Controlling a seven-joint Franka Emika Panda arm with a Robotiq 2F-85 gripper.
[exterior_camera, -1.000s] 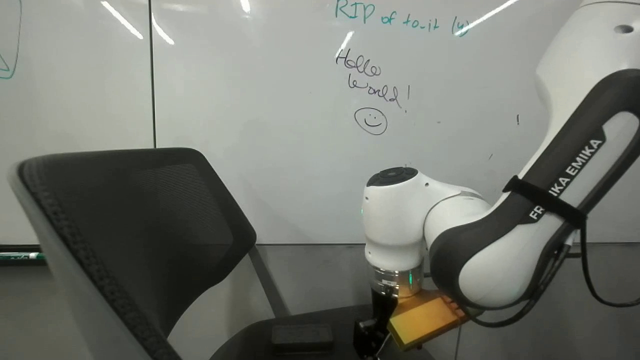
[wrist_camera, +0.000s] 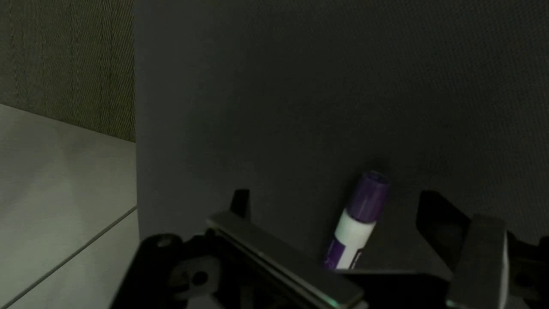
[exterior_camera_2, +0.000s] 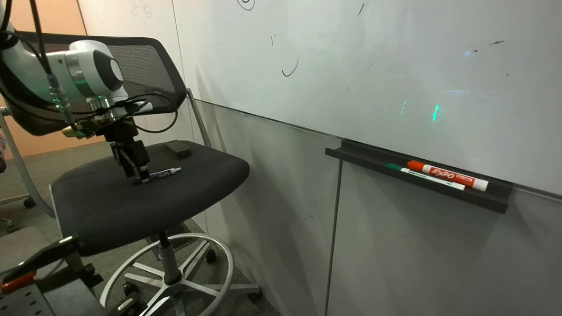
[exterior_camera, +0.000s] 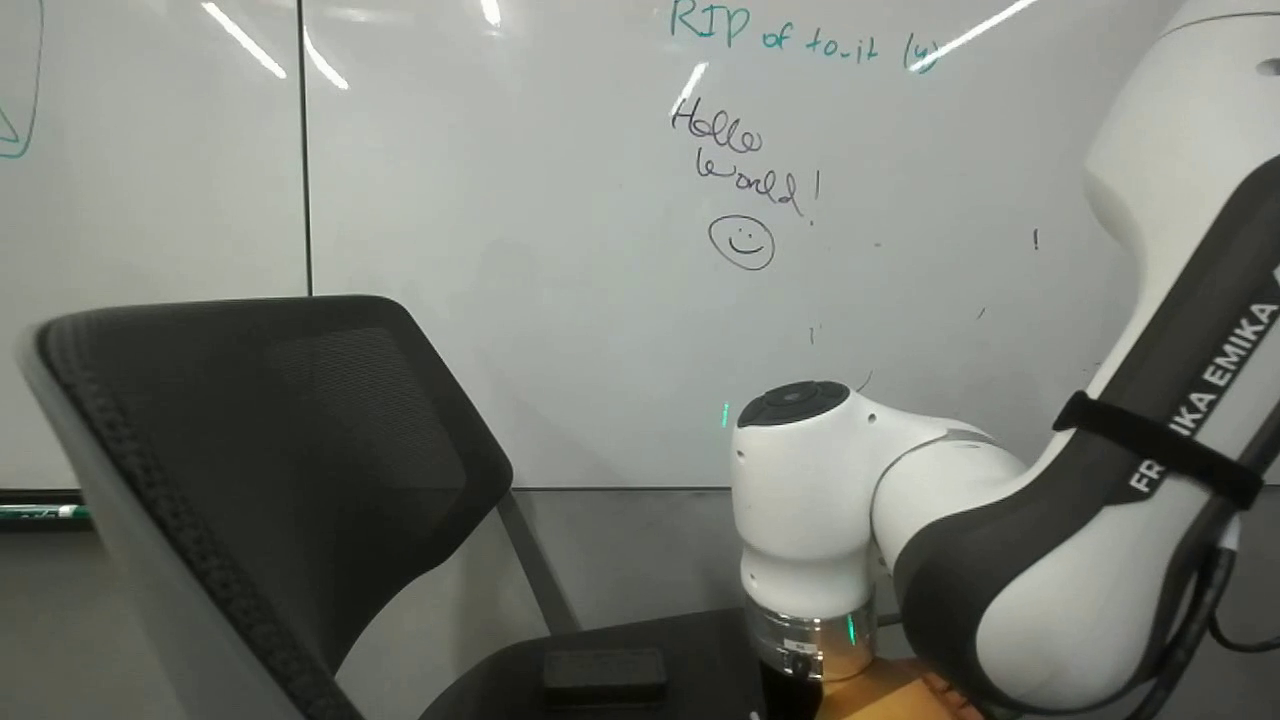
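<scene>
A white marker with a purple cap (wrist_camera: 368,198) lies on the black chair seat (exterior_camera_2: 210,174). In the wrist view its capped end shows in the gap between my fingers, while its other end is hidden behind the gripper. My gripper (exterior_camera_2: 136,181) points down close to the seat, right by one end of the marker (exterior_camera_2: 164,173). The fingers (wrist_camera: 476,257) stand wide apart, with no contact on the marker to be seen. In exterior view 1 the fingers are out of the frame.
A dark block (exterior_camera_2: 178,149) rests farther back on the seat, before the chair's mesh backrest (exterior_camera: 360,408). Beyond stands a whiteboard (exterior_camera: 540,240) with writing. Its tray (exterior_camera_2: 492,200) carries a red marker (exterior_camera_2: 448,175) and a thinner green-capped one (exterior_camera_2: 432,179).
The arm has come down and slightly to the right in exterior view 1, bringing the gripper lower over the seat. Chair and block have not moved.
</scene>
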